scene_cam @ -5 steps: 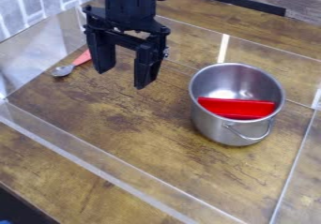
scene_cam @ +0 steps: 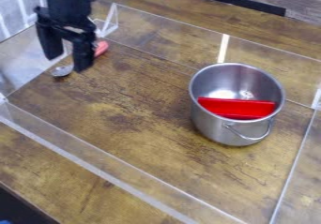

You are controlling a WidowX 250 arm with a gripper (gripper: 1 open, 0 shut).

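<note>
My black gripper (scene_cam: 66, 52) hangs at the upper left, blurred, with its fingers spread open over a small silver utensil (scene_cam: 60, 71) lying on the wooden table. A small red object (scene_cam: 101, 48) shows just behind the gripper, partly hidden. On the right stands a steel pot (scene_cam: 228, 131) with a side handle, holding a red block-like piece (scene_cam: 236, 108).
The wooden table (scene_cam: 150, 153) is clear across the middle and front. Transparent edging runs along the left and front left, with white slats at the top left corner. Pale tape lines cross the right part of the surface.
My gripper has moved from the centre leftward to above the silver utensil and red object at the upper left. The pot and its red piece have not moved.
</note>
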